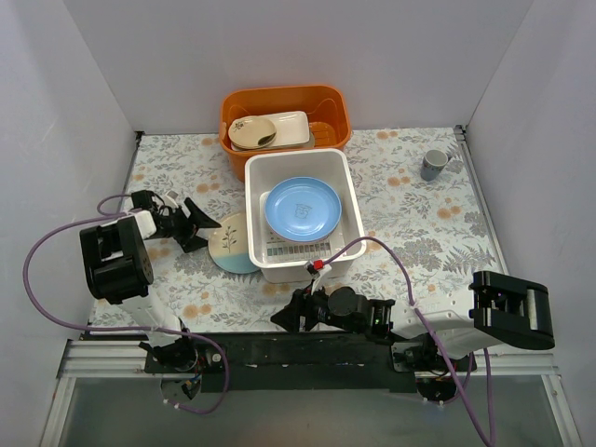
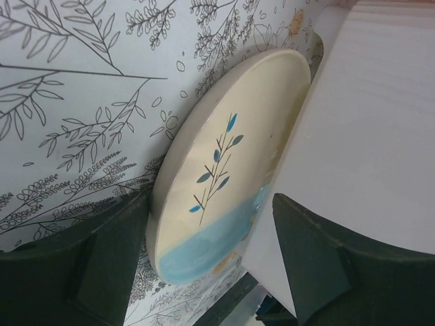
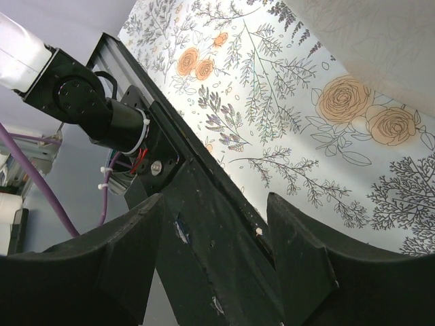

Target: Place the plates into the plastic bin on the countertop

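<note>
A cream plate with a blue lower band and a leaf sprig (image 1: 234, 244) lies on the countertop, its right edge up against the white plastic bin (image 1: 258, 223) or hidden by it. My left gripper (image 1: 205, 235) is at the plate's left rim, fingers apart. In the left wrist view one finger (image 2: 112, 251) meets the near rim of the plate (image 2: 217, 163); the other is in front of the plate, close to the bin wall. A blue plate (image 1: 303, 209) rests inside the bin. Below the bin, my right gripper (image 1: 291, 317) stands open and empty over the counter's front edge.
Behind the white bin is an orange bin (image 1: 326, 110) holding several cream dishes (image 1: 251, 132). A grey mug (image 1: 433, 165) stands at the back right. The patterned countertop (image 1: 419, 242) is clear to the right of the white bin except for the grey mug.
</note>
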